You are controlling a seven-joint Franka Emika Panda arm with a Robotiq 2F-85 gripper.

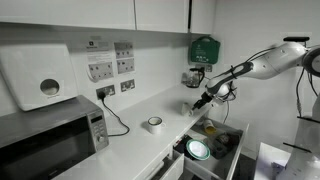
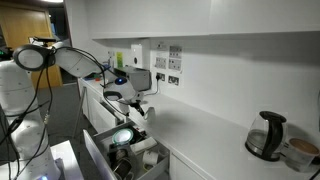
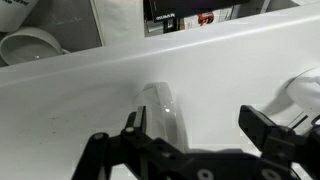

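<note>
In the wrist view my gripper stands open, its two dark fingers wide apart above the white counter [image 3: 215,80]. A pale, see-through object [image 3: 163,112], rounded at the top, shows between them, closer to the left finger; whether it touches that finger I cannot tell. Exterior view 1 has the gripper [image 1: 207,101] low over the far end of the counter, just right of a small whitish object [image 1: 186,108]. In exterior view 2 the gripper [image 2: 138,101] is small and its fingers are hard to make out.
The open drawer below holds a white plate [image 1: 197,150], a yellow item [image 1: 210,130] and a white mug [image 2: 151,158]. A white rounded item [image 3: 304,91] sits right of the gripper. A white pot [image 1: 154,125] and a microwave [image 1: 50,145] stand along the counter.
</note>
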